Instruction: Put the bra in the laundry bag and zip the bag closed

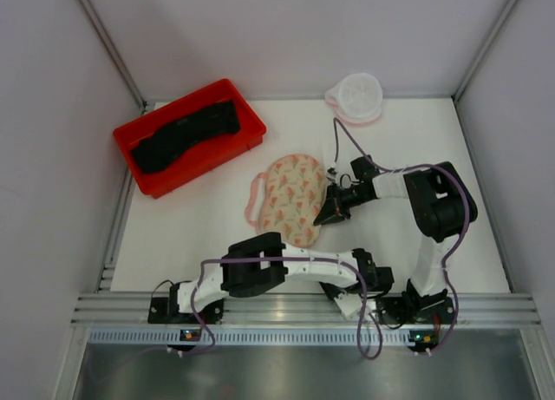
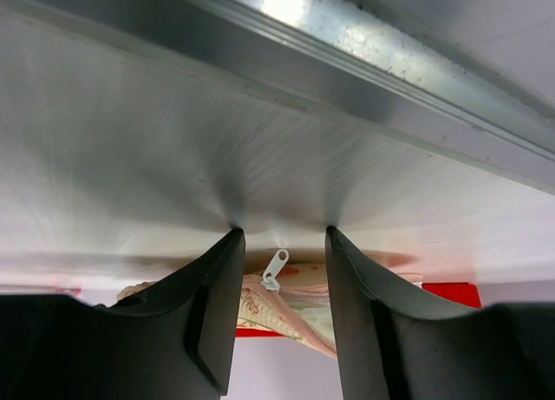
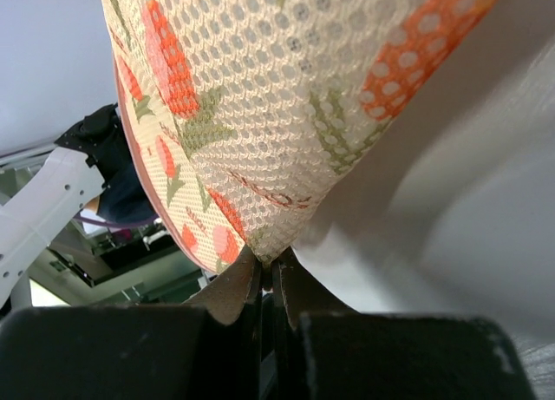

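Note:
A cream laundry bag (image 1: 290, 192) with an orange flower print and pink trim is spread in the middle of the table. Its fabric (image 3: 251, 114) is pinched at a corner by my right gripper, which is shut at the bag's right side. My left gripper is low by the table's front edge, fingers part open. In the left wrist view a white zip pull (image 2: 276, 268) shows between its fingers, apart from both, with the bag's pink edge behind. No bra can be made out; the bag's inside is hidden.
A red box (image 1: 156, 187) holding black cloth (image 1: 186, 135) stands at the back left. At the back right lies a white mesh bag (image 1: 357, 98). The metal rail (image 2: 347, 49) is close to my left gripper. The front left part of the table is clear.

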